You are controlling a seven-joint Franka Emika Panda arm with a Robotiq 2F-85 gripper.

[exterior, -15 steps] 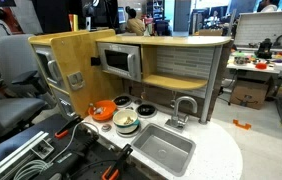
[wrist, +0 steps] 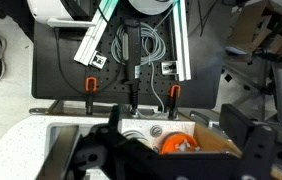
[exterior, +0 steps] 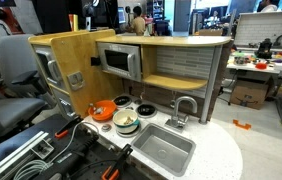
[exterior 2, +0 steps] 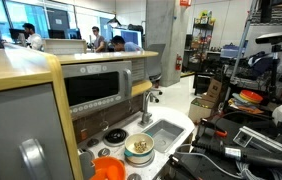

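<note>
In the wrist view, my gripper stands open, its dark fingers (wrist: pixel 243 135) wide apart with nothing seen between them. It hangs over the near edge of the white counter. A light-coloured pot (exterior: pixel 126 122), with something yellowish in it, stands on the counter in front of the stove rings. To its left lies an orange bowl (exterior: pixel 104 110), also seen as a bowl (exterior 2: pixel 108 168) in the second exterior view. A grey sink (exterior: pixel 163 148) with a curved faucet (exterior: pixel 184 108) is to the right; its basin looks empty.
A silver microwave (exterior: pixel 120 61) sits under the wooden shelf (exterior: pixel 171 41) behind the counter. Dark rails with orange-tipped clamps (wrist: pixel 90 86) and a coiled cable (wrist: pixel 153 45) lie along the near side. The white counter right of the sink (exterior: pixel 218 150) is bare.
</note>
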